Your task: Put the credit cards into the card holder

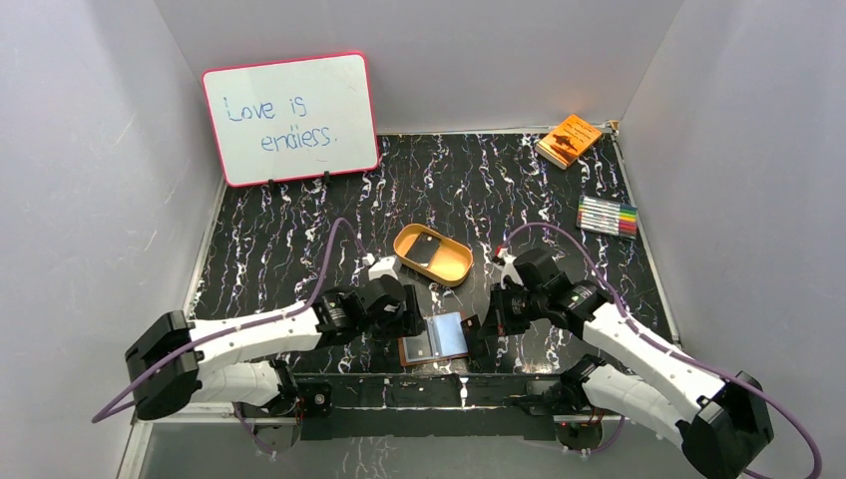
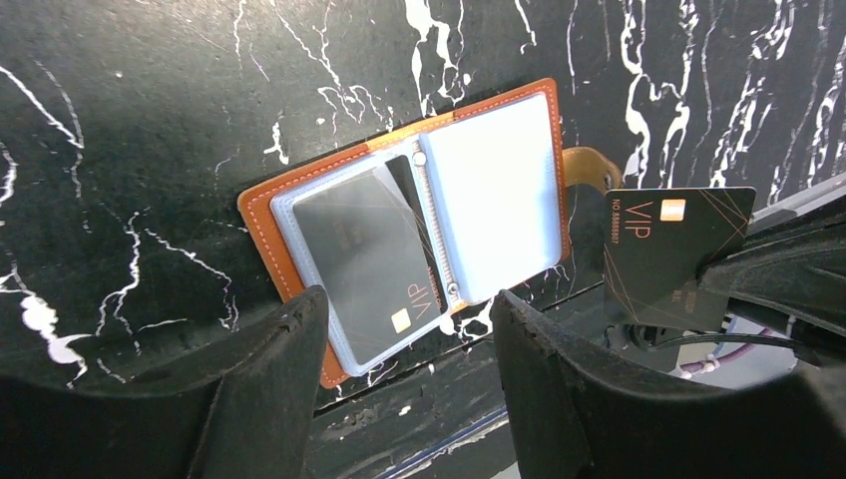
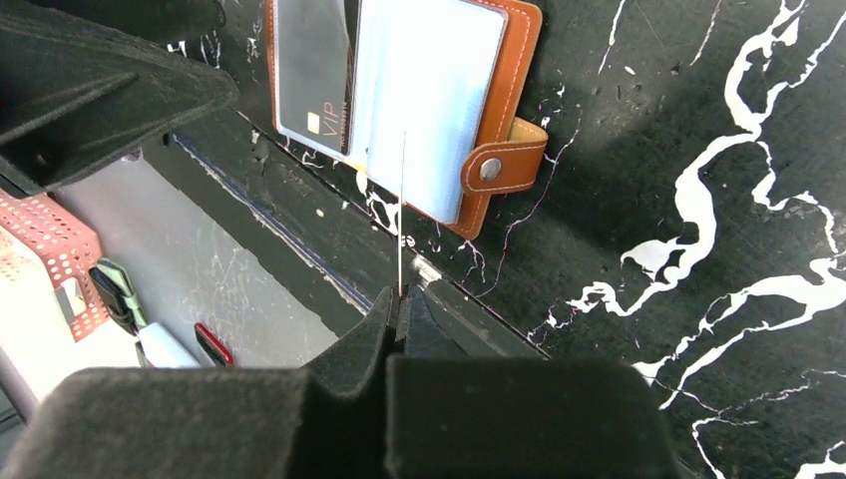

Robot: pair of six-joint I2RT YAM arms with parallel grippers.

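The open card holder [image 2: 559,150] lies on the table, brown with clear sleeves. A black VIP card [image 2: 354,269] is in its left sleeve; the right sleeve [image 2: 494,195] looks empty. Over the holder, my left gripper stands open with nothing between its fingers. My right gripper is shut on another black VIP card, seen edge-on as a thin upright line in the right wrist view. That card is by the holder's right edge, near the strap [image 3: 509,165]. One more dark card [image 1: 423,248] rests in the yellow tray [image 1: 456,262].
Farther back are a whiteboard [image 1: 289,120], an orange book [image 1: 569,140] and a box of markers [image 1: 607,217]. The table's front edge runs close below the holder. Both arms come close together over it.
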